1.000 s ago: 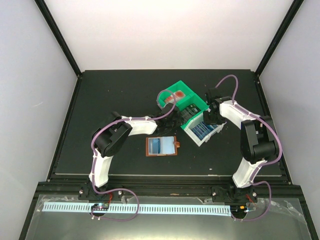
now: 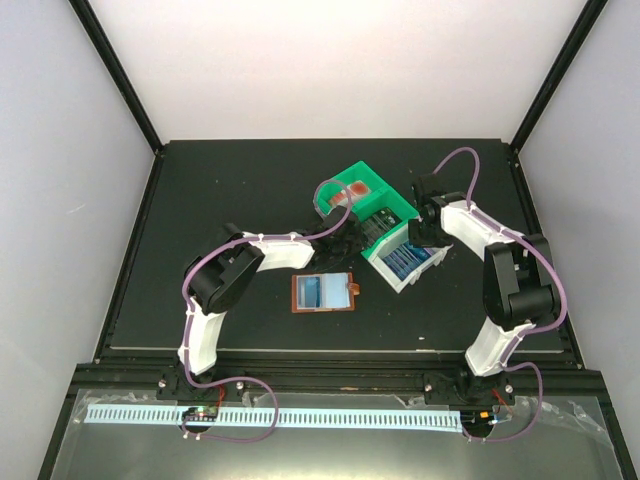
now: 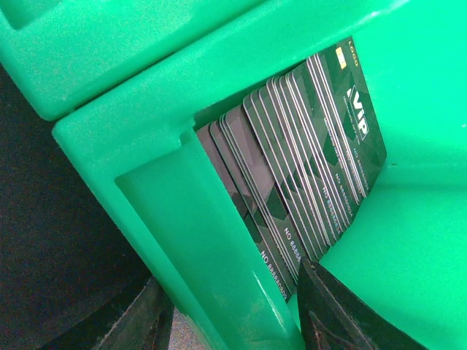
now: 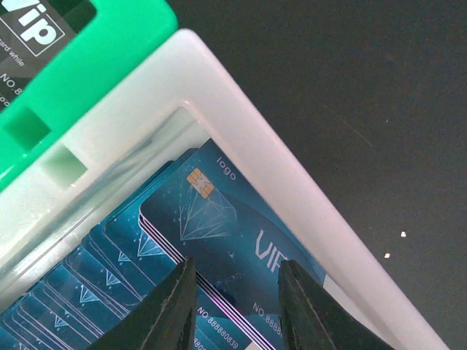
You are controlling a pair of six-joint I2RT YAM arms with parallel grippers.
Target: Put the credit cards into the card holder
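Note:
My left gripper is shut on the side wall of the green bin (image 3: 197, 233), one finger outside and one inside. Dark cards (image 3: 292, 160) marked VIP lean in a row within that bin. Over the white bin (image 4: 270, 164), my right gripper is open, its fingers apart above a blue card (image 4: 201, 219). That card leans on top of the row, and contact with the fingers cannot be told. More blue cards (image 4: 80, 292) lie beside it. The brown card holder (image 2: 323, 292) lies open in front of the bins, with a blue card in its left side.
A second green compartment (image 2: 350, 193) with reddish cards sits at the back. The bins stand close together at an angle. Bare black table (image 4: 387, 131) lies right of the white bin, and the table's left half is largely clear.
My right gripper has shifted very slightly over the white bin. The left arm, the bins and the card holder look unmoved.

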